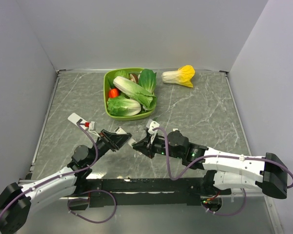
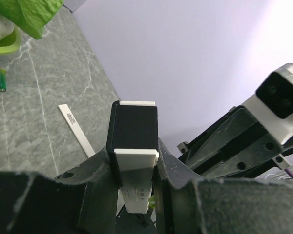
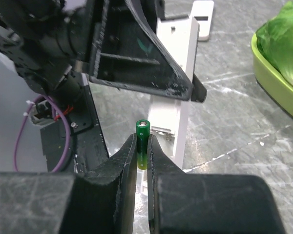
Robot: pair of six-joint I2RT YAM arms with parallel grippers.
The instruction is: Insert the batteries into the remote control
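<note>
The white remote control (image 2: 136, 170) is clamped in my left gripper, which is shut on it. In the right wrist view the remote (image 3: 162, 114) is tilted, its opened battery side toward the camera and partly hidden behind the left gripper's fingers (image 3: 141, 73). A green battery (image 3: 142, 129) stands between the tips of my right gripper, which is shut on it. From this angle the battery overlaps the compartment; contact cannot be judged. On the table lies another green battery (image 2: 1, 80), away from both grippers.
A white strip (image 2: 77, 129) with a label lies flat on the table. Behind the arms stands a green basket (image 1: 108, 111) of vegetables, and a yellow-wrapped cabbage (image 1: 179, 76) lies at the back. Another white remote (image 1: 76, 118) is at the left. The far right of the table is clear.
</note>
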